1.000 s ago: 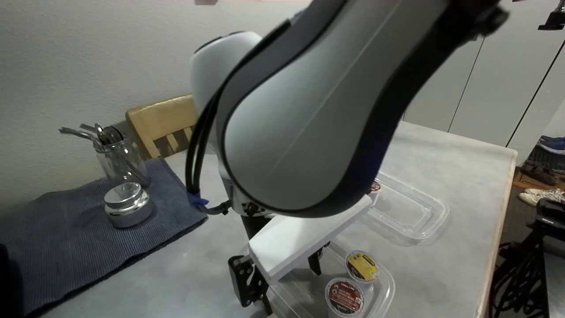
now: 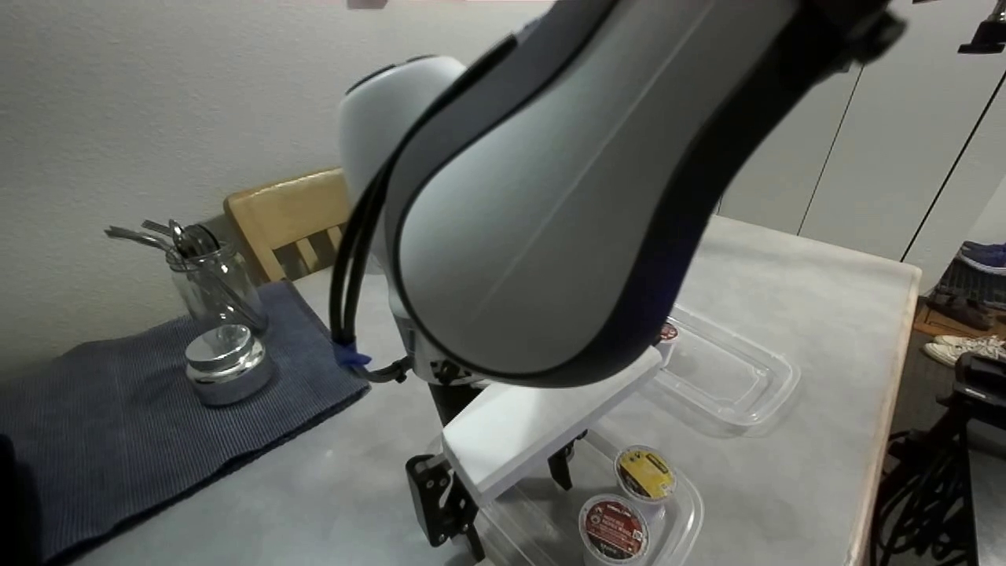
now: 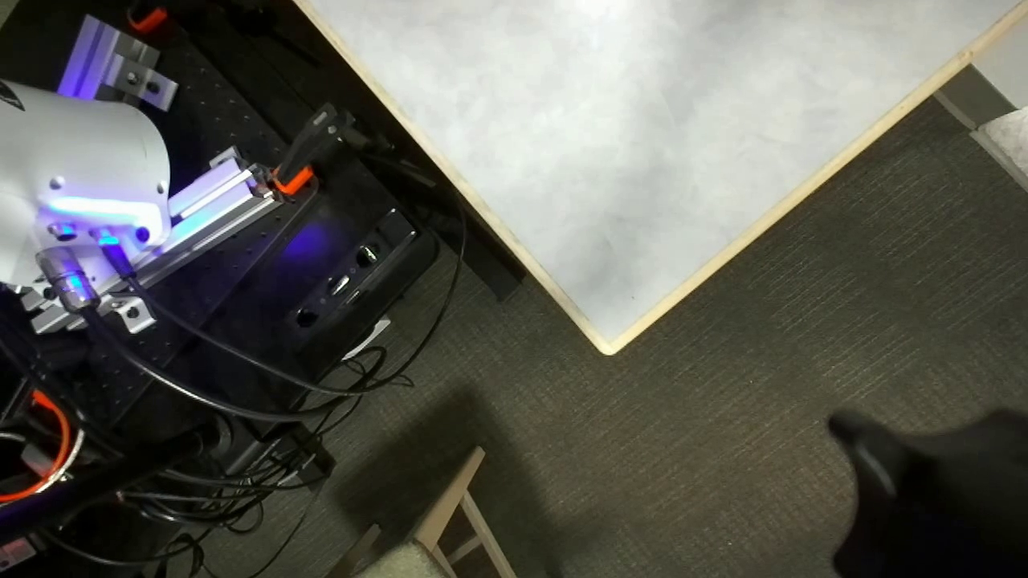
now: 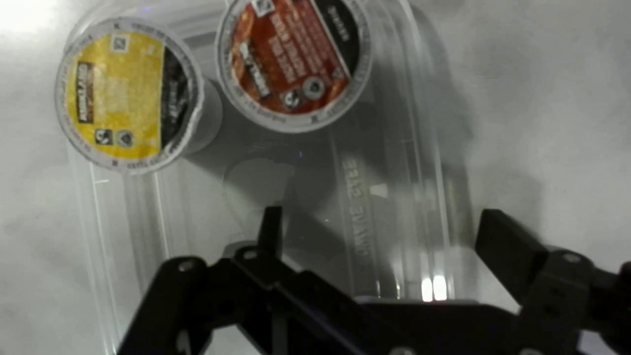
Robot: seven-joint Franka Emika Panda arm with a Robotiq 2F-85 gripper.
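Observation:
Two coffee pods stand at one end of a clear plastic tray (image 4: 440, 195): one with a yellow lid (image 4: 118, 94), the other with a red lid (image 4: 284, 56). My gripper is open over the other part of that tray, its fingers wide apart and nothing between them. One finger (image 4: 270, 230) is over the tray's floor, the other (image 4: 503, 248) past its side wall. From outside, the yellow pod (image 2: 646, 473) and red pod (image 2: 613, 528) appear just right of the gripper (image 2: 519, 505). My arm hides part of the table.
A second clear container (image 2: 745, 377) lies farther back, with another red-lidded pod (image 2: 667, 333) beside my arm. On a blue mat (image 2: 122, 415) at left are a silver-lidded jar (image 2: 226, 368) and a glass jar of cutlery (image 2: 212, 283). Table right of the containers is clear.

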